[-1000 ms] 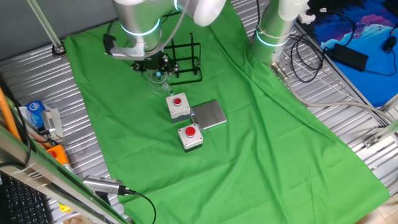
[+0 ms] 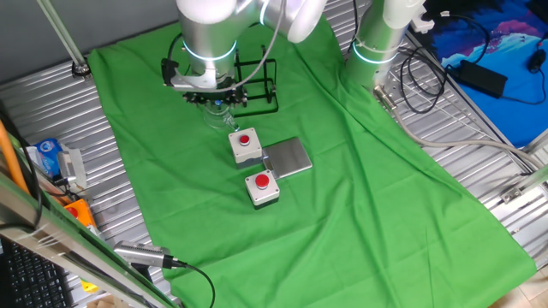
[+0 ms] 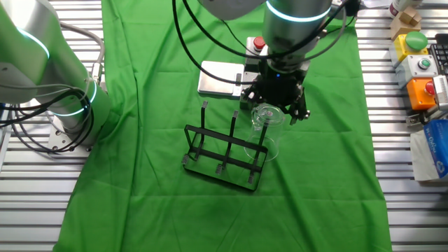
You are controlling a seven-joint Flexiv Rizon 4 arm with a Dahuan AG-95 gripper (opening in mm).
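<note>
A clear glass mug (image 3: 267, 136) stands on the green cloth, just beside the black wire rack (image 3: 224, 152). In exterior view 1 the mug (image 2: 217, 116) is partly covered by my gripper (image 2: 215, 96). My gripper (image 3: 275, 110) points down above the mug's far side, its black fingers spread apart, so it looks open. Nothing shows held between them, though the fingertips are hard to make out. Two white boxes with red buttons, a nearer one (image 2: 262, 188) and one closer to the mug (image 2: 246, 147), sit next to a flat silver scale (image 2: 288, 157).
My own arm's base (image 2: 374, 60) stands beside the cloth. Button boxes (image 3: 416, 68) and a blue packet (image 3: 437, 143) lie on the metal table past the cloth's edge. Cables loop under my wrist. Much of the green cloth (image 2: 368, 222) is bare.
In exterior view 1 my arm and gripper have shifted rightward and slightly down. The mug, rack, button boxes and scale have stayed in place.
</note>
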